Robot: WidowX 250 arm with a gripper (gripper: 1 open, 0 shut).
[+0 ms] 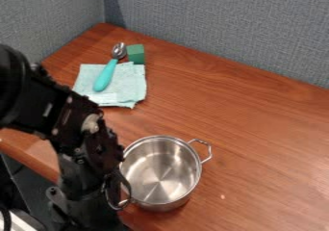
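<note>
A steel pot [164,172] with wire handles stands on the wooden table near the front middle. My black gripper [96,177] is low at the pot's left side, by its left handle, partly hidden by my own arm. I cannot tell whether its fingers are open or shut, or whether they hold the handle.
A folded pale cloth [126,92] lies at the back left with a teal-handled spoon [103,76] on it and a green block [135,54] beside it. The right and back of the table [257,110] are otherwise clear. Grey partition walls edge the back and left.
</note>
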